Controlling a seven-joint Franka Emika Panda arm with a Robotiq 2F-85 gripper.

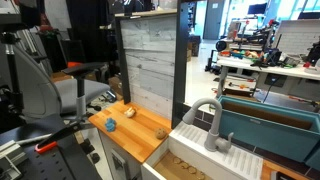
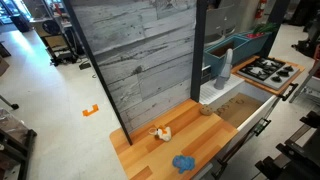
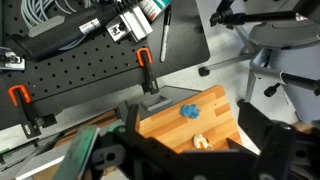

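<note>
My gripper is open at the bottom of the wrist view, its dark fingers (image 3: 115,152) far apart with the wooden counter showing between them. No object is seen held. On the counter (image 2: 150,160) lies a small blue item (image 2: 183,162), which the wrist view shows just past the gap as a blue lump (image 3: 190,110). Beside it is a small pale item with some orange (image 2: 163,132). A brownish object (image 1: 160,133) sits farther along, near the sink. In the exterior views the gripper cannot be made out clearly.
A white sink (image 1: 180,172) with a tall grey faucet (image 1: 214,125) adjoins the counter. Behind it are a grey plank wall (image 2: 150,65) and a teal bin (image 1: 270,122). A stove top (image 2: 265,70) lies beyond. Cables and tools cover the black perforated table (image 3: 100,75).
</note>
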